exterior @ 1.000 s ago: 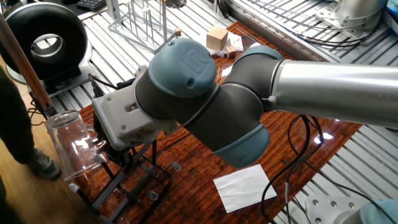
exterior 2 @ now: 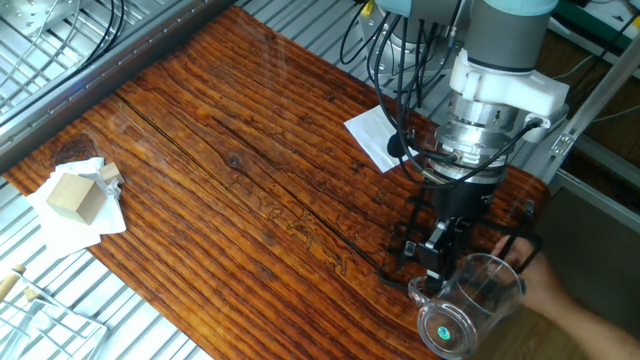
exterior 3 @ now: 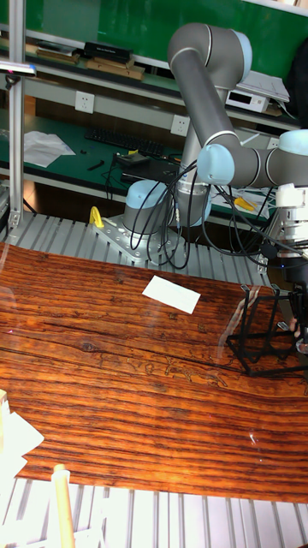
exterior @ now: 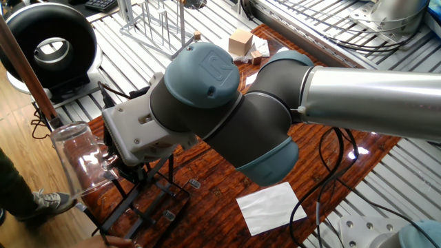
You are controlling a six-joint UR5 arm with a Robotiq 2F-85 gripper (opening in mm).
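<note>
A clear glass mug point(exterior 2: 470, 305) is at the table's near right corner in exterior view 2, tilted, with a small green mark on its base. My gripper point(exterior 2: 436, 268) points down at its handle side and appears shut on the handle; the exact contact is hard to make out. In exterior view 1 the mug point(exterior: 83, 160) shows at the left, beside the gripper's dark body. A black wire rack point(exterior: 141, 207) stands on the table below and beside the gripper. Exterior view 3 shows the rack point(exterior 3: 264, 342) at the right edge, the mug not clearly visible there.
A person's hand point(exterior 2: 540, 285) is at the rack, close to the mug. A white sheet point(exterior 2: 375, 137) lies on the brown wooden table point(exterior 2: 230, 200). Wooden blocks point(exterior 2: 77, 198) rest on white paper at the far side. The table's middle is clear; cables hang from the arm.
The person's leg and foot have shifted at the left, and a hand has come in at the bottom by the rack. My arm and the mug look unmoved.
</note>
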